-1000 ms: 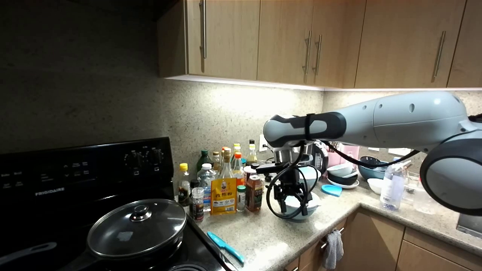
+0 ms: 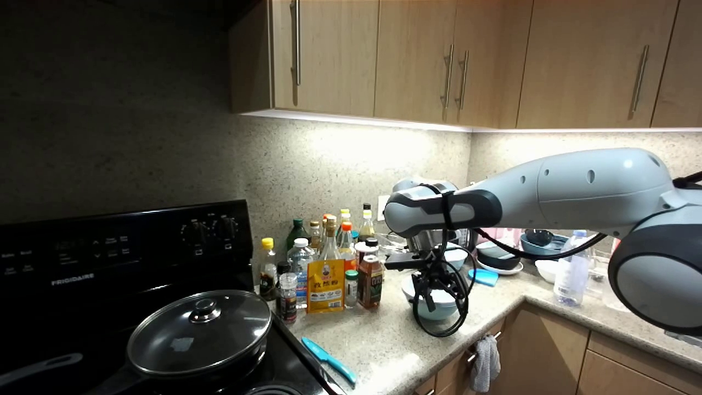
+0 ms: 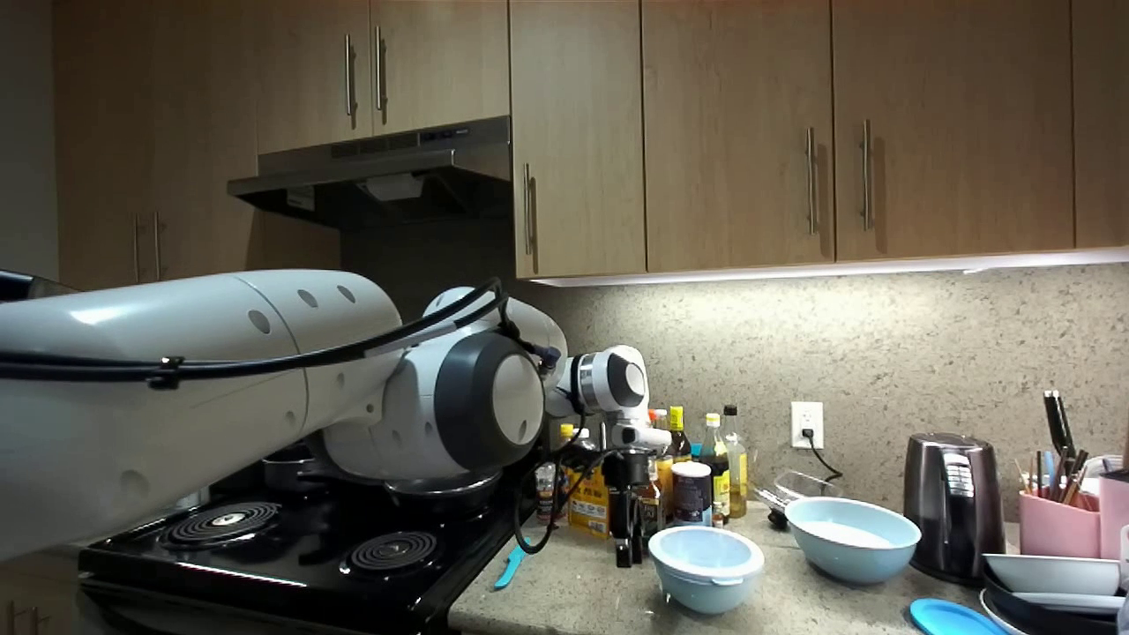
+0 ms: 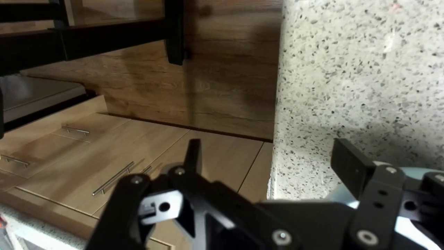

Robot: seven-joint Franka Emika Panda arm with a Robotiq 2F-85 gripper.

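My gripper is open. In the wrist view its two black fingers stand wide apart, with only counter edge and cabinet fronts showing between them. A light blue bowl (image 4: 343,194) is partly hidden behind the finger on the right. From the second exterior view, the gripper (image 3: 630,550) points down just left of this bowl (image 3: 706,593), which seems to have a pale cover or contents. In the first exterior view the gripper (image 2: 428,299) and its looped cables overlap the bowl (image 2: 446,309); contact cannot be judged there.
Bottles and a yellow spice packet (image 2: 326,286) crowd the wall. A blue knife (image 2: 329,361) lies near the stove, where a lidded pan (image 2: 201,332) stands. A larger blue bowl (image 3: 853,538) and a kettle (image 3: 954,506) are farther right. Bare counter (image 2: 388,355) lies in front.
In the first exterior view the arm's forearm and wrist have shifted and the hand has turned, its cable loop swinging rightward. The bowl and the other counter items look unmoved.
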